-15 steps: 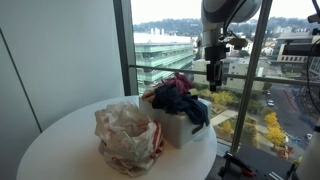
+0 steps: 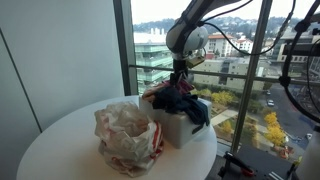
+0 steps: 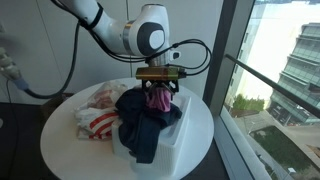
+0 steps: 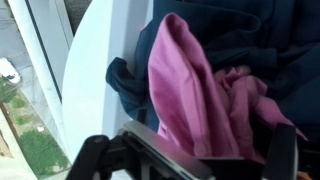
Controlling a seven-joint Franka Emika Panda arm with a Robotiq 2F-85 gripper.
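A white bin (image 3: 190,146) on the round table is heaped with clothes. Dark navy cloth (image 3: 142,126) hangs over its near side in exterior view 2. A pink cloth (image 4: 185,95) lies on top of the navy pile and rises in a peak in the wrist view. Directly over the pile, my gripper (image 2: 180,78) points down, open, its fingertips close to the pink cloth. Across the bottom of the wrist view the fingers (image 4: 160,153) stand wide apart. Cloth shows between and beyond them, and whether they touch it I cannot tell.
Beside the bin sits a white plastic bag (image 2: 128,135) with red markings. The round white table (image 2: 60,140) is bare on its left side. Large windows (image 2: 240,75) stand behind the table.
The arm has swung left and come down from beside the window to just above the clothes in the bin. The bin and bag have stayed where they were.
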